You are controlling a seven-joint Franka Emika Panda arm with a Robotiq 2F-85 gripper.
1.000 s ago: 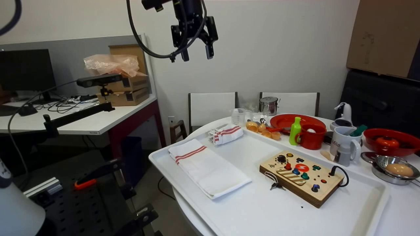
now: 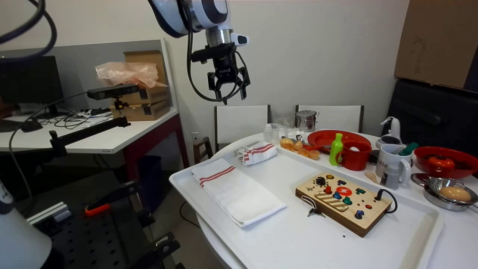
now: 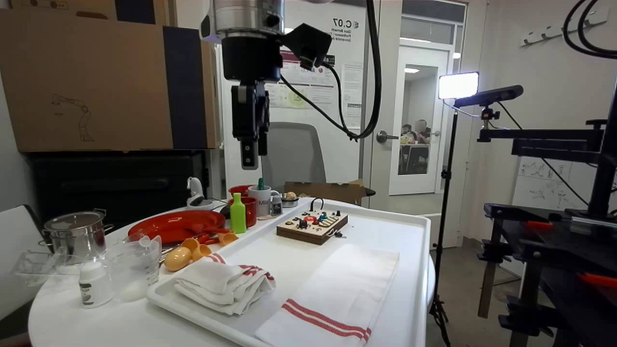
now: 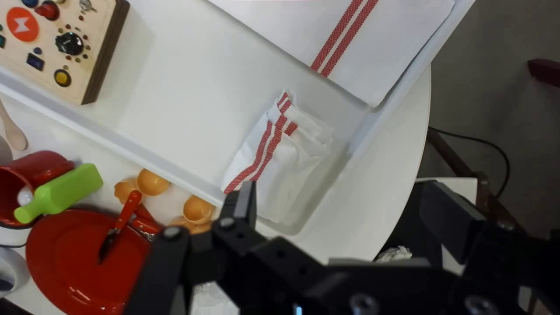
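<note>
High above the far end of the white tray [image 2: 278,242] hangs my gripper [image 2: 233,96], open and empty. In the wrist view its fingers [image 4: 245,202] are spread wide. A small bunched towel [image 4: 267,152] with red stripes lies in the tray's corner, well below the gripper and apart from it. Beside it a larger white towel [image 2: 237,192] lies flat and folded, red stripes near one end. A wooden board of switches and knobs [image 2: 343,201] rests in the tray too, with small keys [image 2: 314,211] hanging at its edge.
Along the tray's side stand a green bottle [image 2: 336,148], a red mug [image 2: 354,156], a white mug [image 2: 388,160], orange eggshells [image 3: 196,248] and a red plate [image 3: 179,225]. A steel pot [image 2: 306,120] is behind. The tray's middle is bare.
My gripper has come down and slightly to the right in exterior view 1, and the arm's pale link has come into sight. The towels and the board have stayed put.
</note>
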